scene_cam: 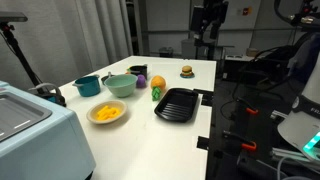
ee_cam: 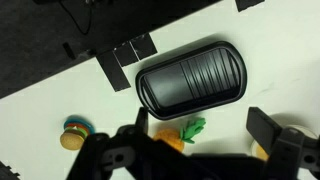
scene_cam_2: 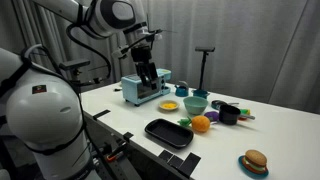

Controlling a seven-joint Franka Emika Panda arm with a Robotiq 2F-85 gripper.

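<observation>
My gripper hangs open high above the table, its fingers (ee_cam: 262,124) wide apart with nothing between them. In exterior view 2 the gripper (scene_cam_2: 148,78) is at the end of the raised arm. Below it, a black rectangular tray (ee_cam: 191,79) with a ribbed part lies empty on the white table. Beside the tray are a round orange item (ee_cam: 171,137) and a small green item (ee_cam: 194,127). A shallow bowl (scene_cam: 101,118) with yellow pieces (scene_cam: 106,113) inside stands near the light-blue box.
Toward the back stand a green bowl (scene_cam: 117,85), a teal pot (scene_cam: 87,87) and a dark pot (scene_cam_2: 230,116). A burger (scene_cam_2: 256,158) sits on a blue plate (scene_cam_2: 246,170). A light-blue toaster-like box (scene_cam: 45,145) occupies one table end. Bare table surrounds the tray's front.
</observation>
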